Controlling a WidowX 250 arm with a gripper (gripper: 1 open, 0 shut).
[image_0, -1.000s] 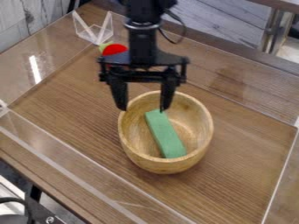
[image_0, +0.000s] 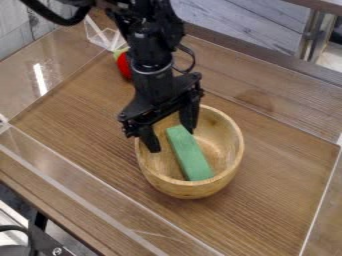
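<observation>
My gripper is open over the wooden bowl, its black fingers spread near the bowl's back and left side. A green bar-shaped object lies inside the bowl, just in front of the fingers, with nothing seen between them.
A red object sits behind the arm at the back left, near a clear plastic item. The wooden table is clear to the right and left of the bowl. A wall or ledge runs along the back.
The arm and gripper have turned and moved slightly down and left toward the bowl's back left. The bowl and green object look unmoved.
</observation>
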